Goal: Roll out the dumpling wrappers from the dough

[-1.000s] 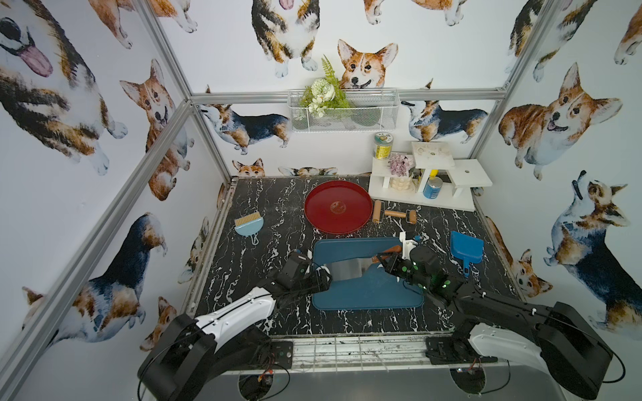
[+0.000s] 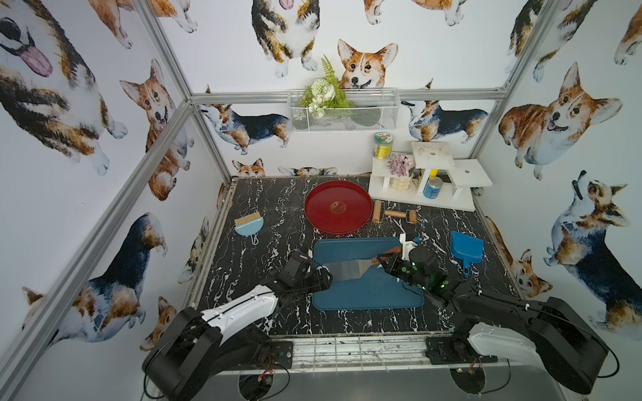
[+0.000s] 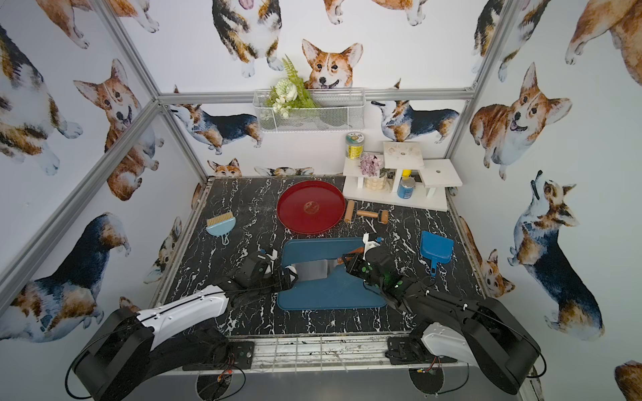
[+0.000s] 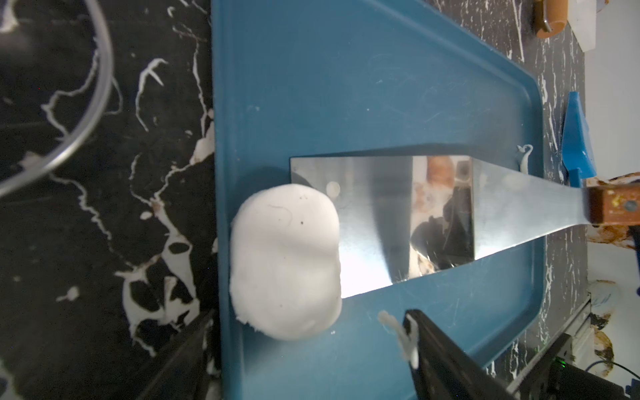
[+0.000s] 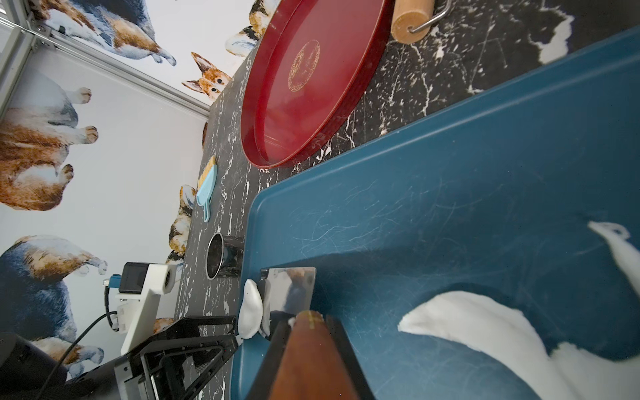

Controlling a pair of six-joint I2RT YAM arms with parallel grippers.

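Note:
My right gripper is shut on the brown wooden handle (image 5: 310, 363) of a metal scraper (image 4: 380, 220). The scraper's broad blade reaches left over the blue tray (image 4: 373, 86), and its end meets a flattened white piece of dough (image 4: 285, 261) at the tray's left edge. Whether the blade goes under the dough cannot be told. My left gripper stands open low over this dough, its fingers (image 4: 440, 360) apart on either side. In the right wrist view, more white dough (image 5: 490, 333) lies in long pieces at the tray's right part.
Behind the tray lies a round red tray (image 2: 338, 207), with a wooden roller (image 2: 400, 215) to its right. A metal ring (image 5: 223, 256) sits just left of the blue tray. A blue dustpan (image 2: 466, 247) lies right, a brush (image 2: 248, 224) left.
The scraper's blade looks slightly shifted and turned, showing a little longer toward its handle. The left upper arm has moved slightly to the right; its gripper stays nearly in place.

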